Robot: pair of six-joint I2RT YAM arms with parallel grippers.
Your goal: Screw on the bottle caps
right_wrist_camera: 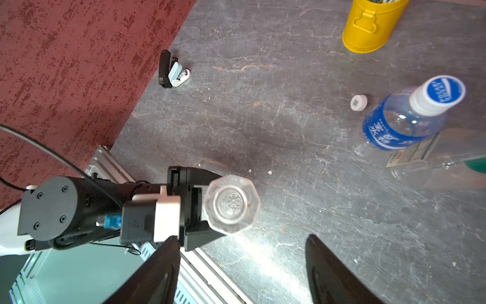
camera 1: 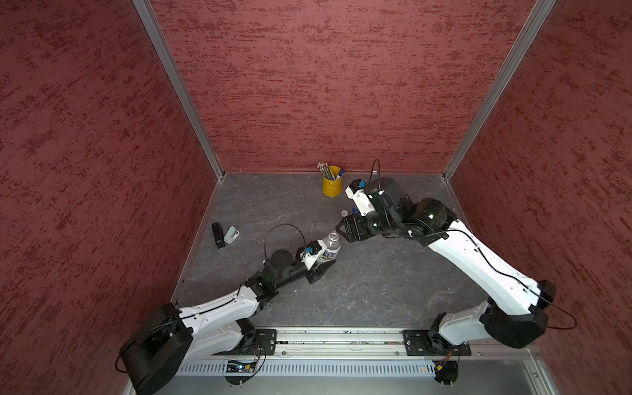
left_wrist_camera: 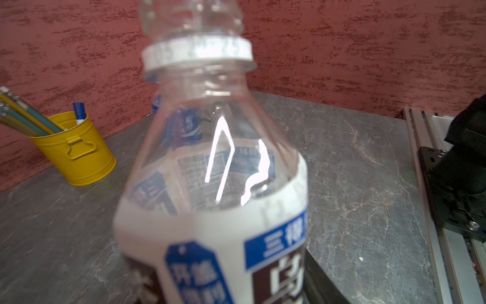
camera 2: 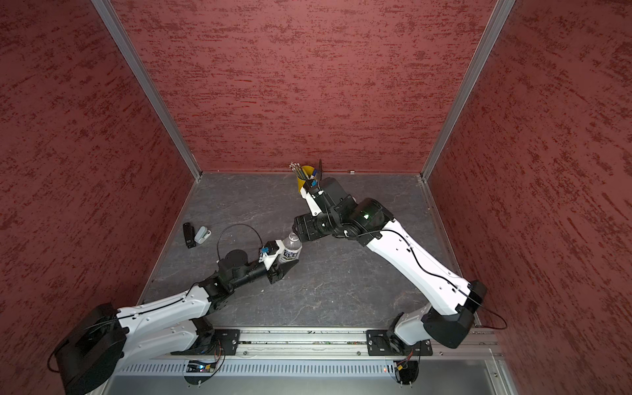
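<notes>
A clear bottle with a white and blue label point(left_wrist_camera: 212, 243) is held by my left gripper, which is shut around its body. Its open mouth point(right_wrist_camera: 231, 202) shows bare in the right wrist view, with a white ring on the neck point(left_wrist_camera: 200, 53) in the left wrist view. My right gripper stands open and empty, fingers point(right_wrist_camera: 336, 273) wide apart. A small white cap point(right_wrist_camera: 359, 102) lies on the table, away from the held bottle and beside a capped blue-label bottle point(right_wrist_camera: 389, 124).
Near the capped bottle is another clear container with a green part. At the back is a yellow pencil bucket point(camera 1: 332, 186). A black object point(camera 1: 218, 234) and a white one point(camera 1: 231, 235) lie at the left. The front right table is clear.
</notes>
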